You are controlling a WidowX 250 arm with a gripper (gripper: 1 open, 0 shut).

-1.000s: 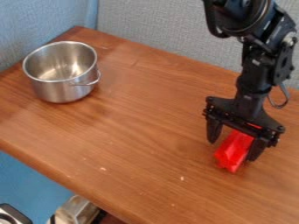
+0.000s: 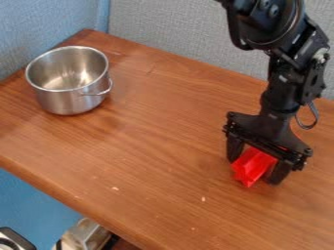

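My black gripper [image 2: 259,156] is low over the right side of the wooden table, its fingers open on either side of a red object [image 2: 252,167]. The gripper body covers part of the red object, and I cannot tell whether the fingers touch it. A steel pot [image 2: 68,80] with a wire handle stands at the upper left of the table.
The wooden table [image 2: 144,166] is clear across its middle and front. Grey and blue padded walls border it at the back and left. Some metal hardware [image 2: 84,237] sits beyond the lower-left edge.
My gripper has shifted slightly left, and less of the red object shows beneath it now. The pot has stayed put.
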